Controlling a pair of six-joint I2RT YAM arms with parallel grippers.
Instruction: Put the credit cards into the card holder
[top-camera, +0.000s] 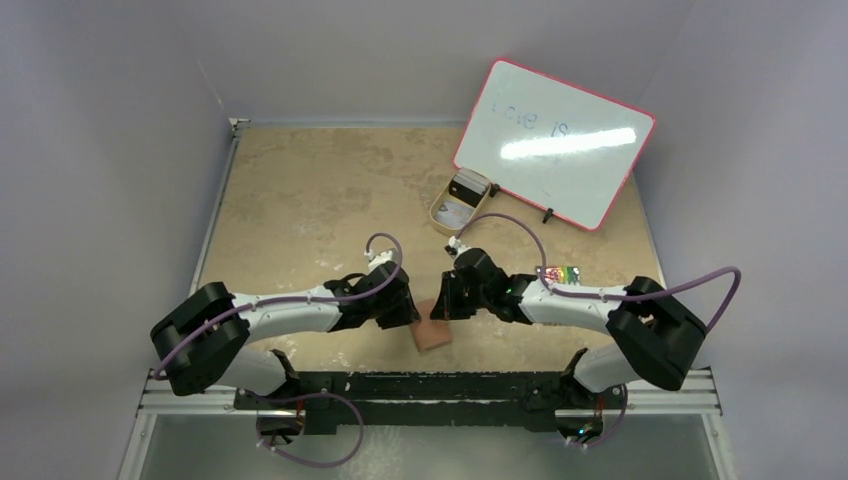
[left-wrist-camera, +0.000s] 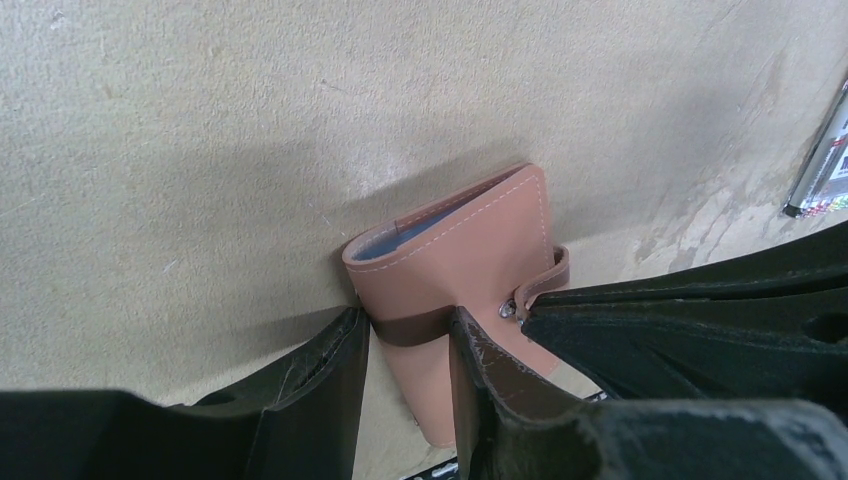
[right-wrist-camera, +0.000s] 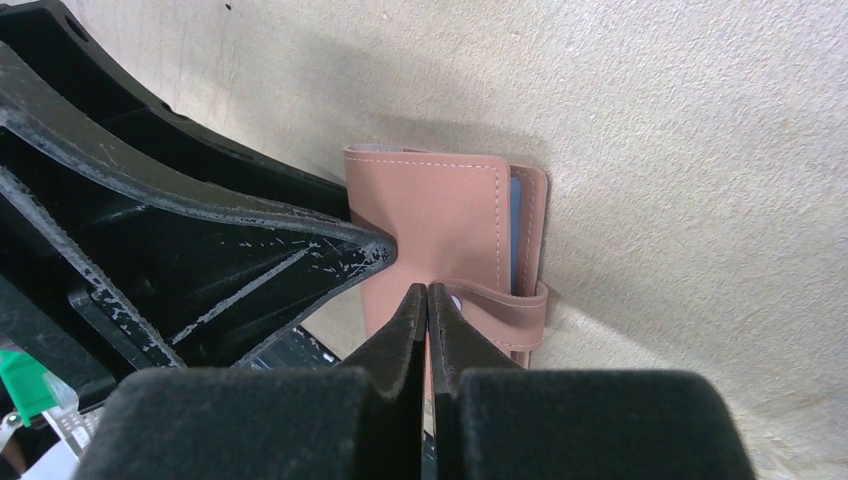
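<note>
The brown card holder (top-camera: 433, 337) lies on the table between both arms. In the left wrist view its near-left end bulges, the upper edge gapes, and a bluish lining shows. My left gripper has its fingers apart around the holder's edge; how firmly they press cannot be told. My right gripper is shut, its tips at the strap (right-wrist-camera: 510, 312) beside the metal snap (left-wrist-camera: 508, 309). Whether the strap end is pinched between them is hidden. Dark and grey card-like pieces (top-camera: 468, 187) stand in a beige box (top-camera: 437, 222) farther back.
A whiteboard (top-camera: 560, 140) with a red frame leans at the back right. One colourful pack (top-camera: 562, 275) lies behind the right arm. The table's left and back-left area is bare.
</note>
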